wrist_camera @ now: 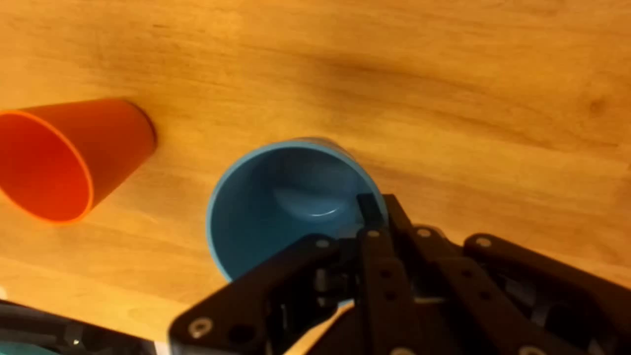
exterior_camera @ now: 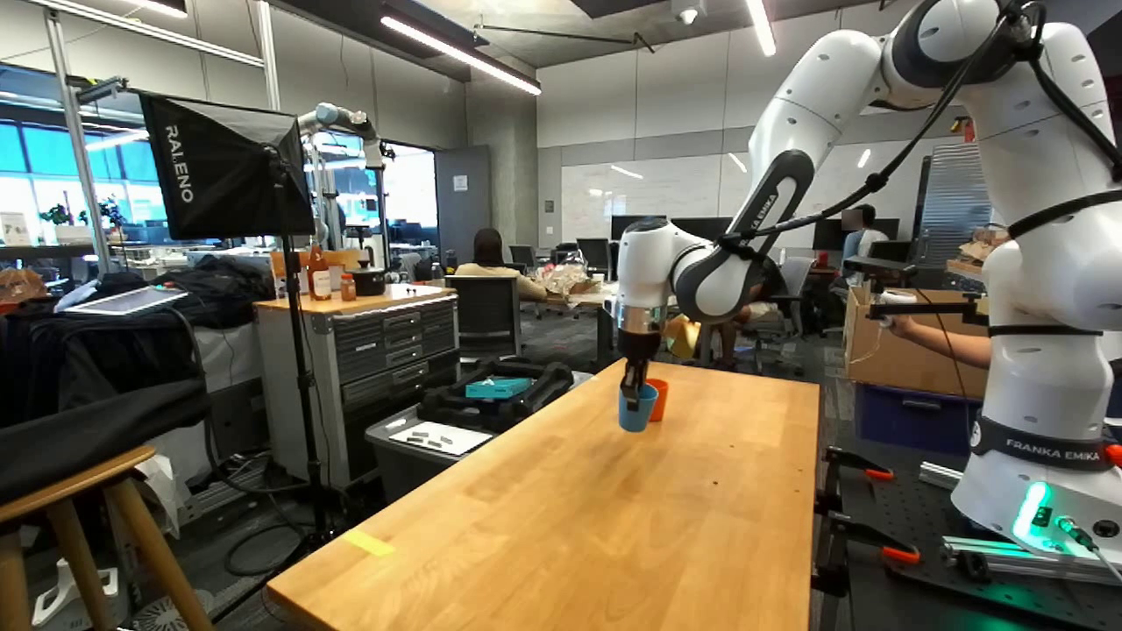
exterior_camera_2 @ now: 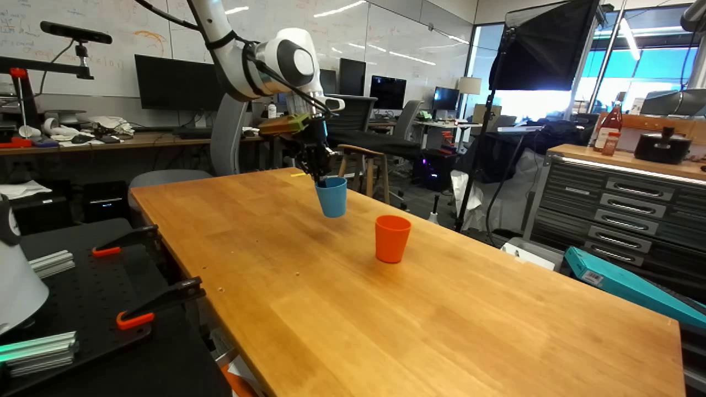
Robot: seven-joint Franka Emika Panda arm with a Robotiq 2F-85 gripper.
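Note:
A blue cup (exterior_camera_2: 332,198) hangs from my gripper, which is shut on its rim; one finger is inside the cup and the other outside. In exterior view 1 the blue cup (exterior_camera: 634,414) appears held a little above the table, slightly tilted. An orange cup (exterior_camera_2: 391,239) stands upright on the table, apart from the blue one. From the wrist, the orange cup (wrist_camera: 112,148) shows at the left with its mouth open, and the blue cup's (wrist_camera: 284,195) inside looks empty. In exterior view 1 the orange cup (exterior_camera: 658,400) is partly hidden behind the blue one.
The wooden table (exterior_camera_2: 463,317) is mostly bare. A yellow tape strip (exterior_camera: 368,542) marks its near left part in exterior view 1. Clamps (exterior_camera: 873,536) grip the edge on the robot's side. A grey bin (exterior_camera: 431,442) stands beside the opposite edge.

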